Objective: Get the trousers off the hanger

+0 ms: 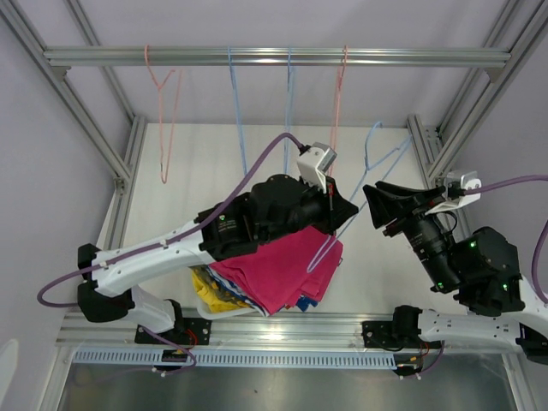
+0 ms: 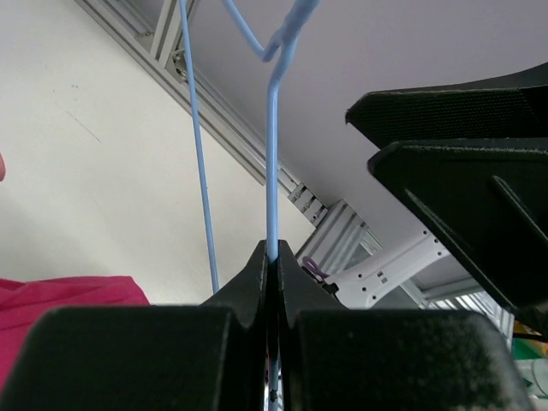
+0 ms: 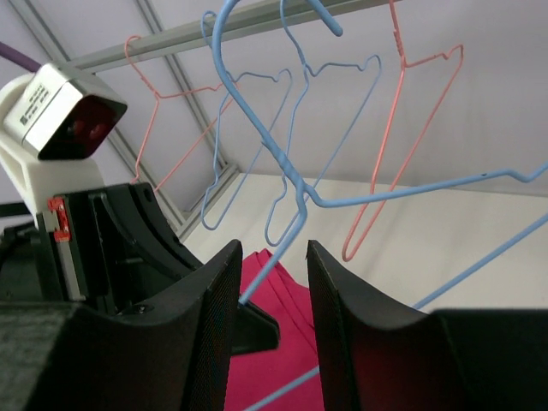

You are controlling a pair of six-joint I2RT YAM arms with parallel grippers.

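My left gripper [image 1: 332,202] is shut on a light blue hanger [image 2: 272,171], whose wire runs between its fingertips; the hanger [image 1: 351,214] is held up in front of the rail with no garment visible on it. My right gripper [image 1: 385,205] stands open just right of that hanger, and in the right wrist view the hanger's hook [image 3: 248,120] crosses above and between its fingers. Below lies a pile of folded cloth, pink [image 1: 282,265] on top with yellow [image 1: 214,291] and blue beneath; whether any piece is trousers I cannot tell.
Pink hangers [image 1: 160,103] and blue hangers [image 1: 235,103] hang empty from the metal rail [image 1: 188,56]. The pile rests in a white container [image 1: 235,310]. Bare white board [image 1: 402,265] lies right of the pile.
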